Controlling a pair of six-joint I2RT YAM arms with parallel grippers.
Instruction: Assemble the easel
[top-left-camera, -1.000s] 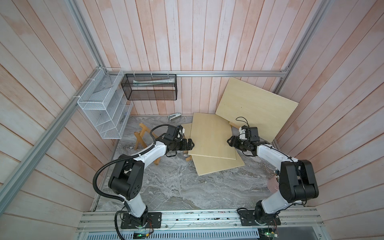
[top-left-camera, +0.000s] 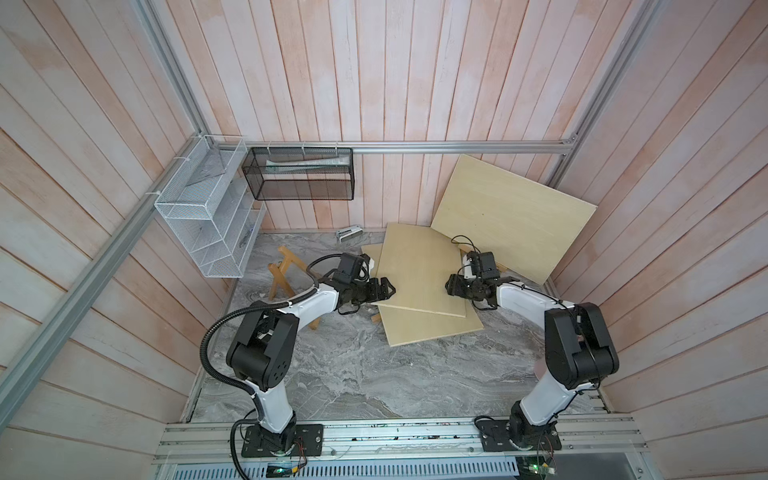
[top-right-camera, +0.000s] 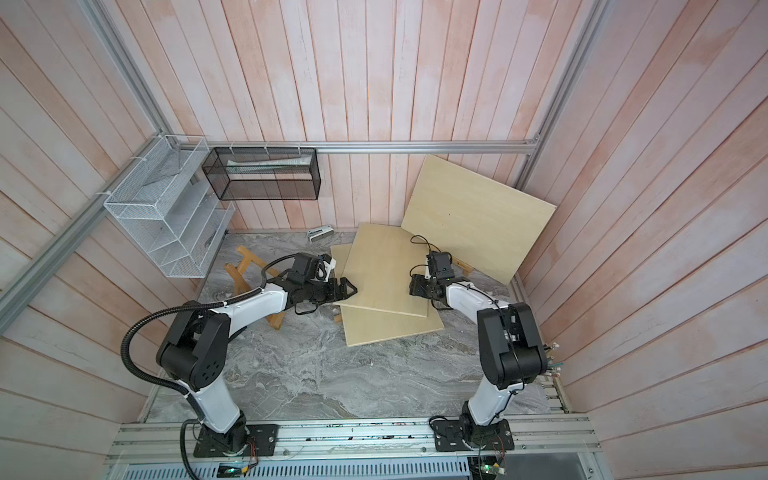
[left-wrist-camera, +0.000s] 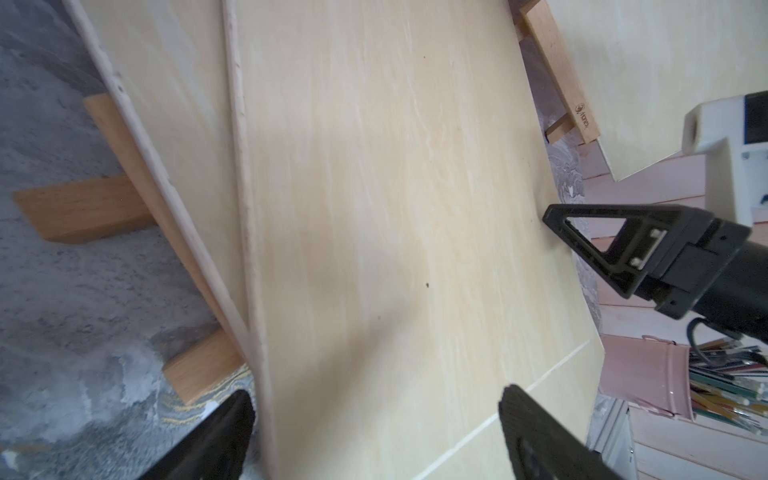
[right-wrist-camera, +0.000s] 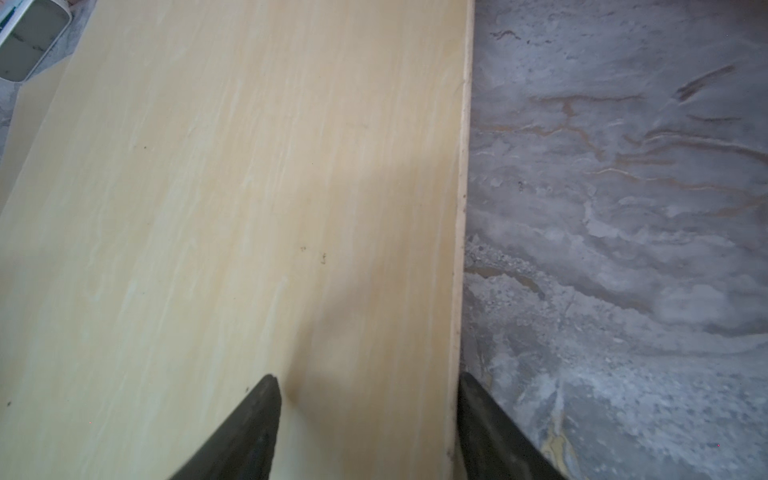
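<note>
Two pale plywood boards overlap on the floor; the upper board (top-left-camera: 420, 268) lies across the lower board (top-left-camera: 428, 326), which shows at the front. Wooden easel bars (left-wrist-camera: 88, 208) stick out from beneath them. At the left side of the stack, my left gripper (top-left-camera: 385, 289) stands open, its fingers (left-wrist-camera: 216, 440) apart above the edge of the upper board with nothing gripped. My right gripper is part open at the opposite side. One finger (right-wrist-camera: 256, 424) is over the board's face and the other is against or just outside its edge.
A large board (top-left-camera: 512, 216) leans against the back right corner, with a wooden piece (left-wrist-camera: 564, 76) at its foot. Wooden legs (top-left-camera: 288, 260) lie behind the left arm. A stapler-like item (top-left-camera: 349, 233) sits at the back. Front floor (top-left-camera: 360, 380) is clear.
My right gripper has moved left, and both stacked boards have shifted slightly left and back with it. The left gripper edged right.
</note>
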